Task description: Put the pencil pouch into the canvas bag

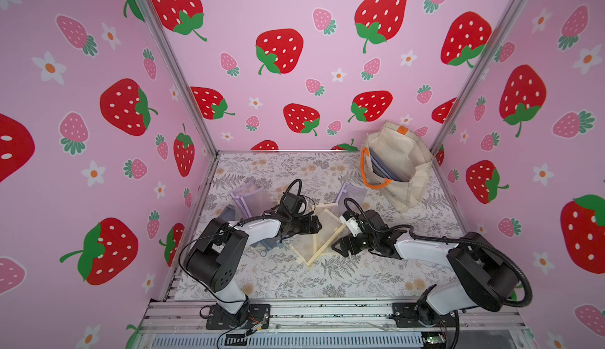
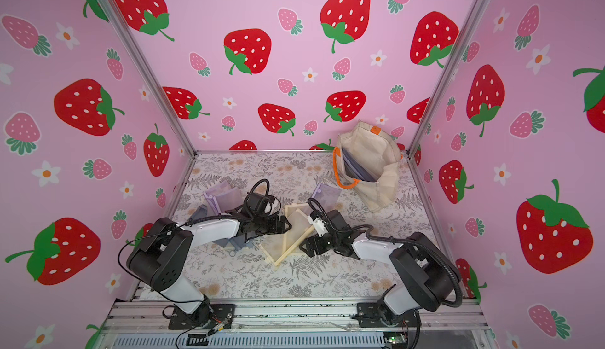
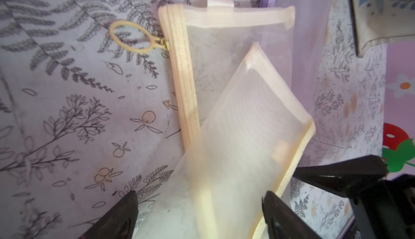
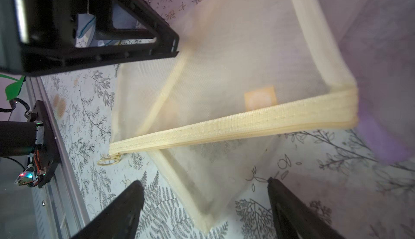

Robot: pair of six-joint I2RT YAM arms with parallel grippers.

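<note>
Two sheer pouches with cream-yellow trim lie overlapped at the table's centre. The upper pouch [image 3: 255, 105] slants across the lower pouch [image 3: 233, 27], whose zipper has a yellow ring pull [image 3: 134, 49]. Above them my left gripper is open, fingers apart, with pouch mesh visible beyond the gap. At the pouches' right side, my right gripper also stands open, the trimmed zipper edge [image 4: 233, 124] just ahead of its fingertips and nothing held. The cream canvas bag [image 1: 412, 185] with orange handles stands open at the back right, several blue-grey flat items inside.
A lilac pouch [image 1: 351, 194] lies just behind the cream ones, toward the bag. More lilac pouches [image 1: 250, 199] and blue-grey ones [image 1: 228, 212] sit at the left, partly behind the left arm. The front of the table is clear.
</note>
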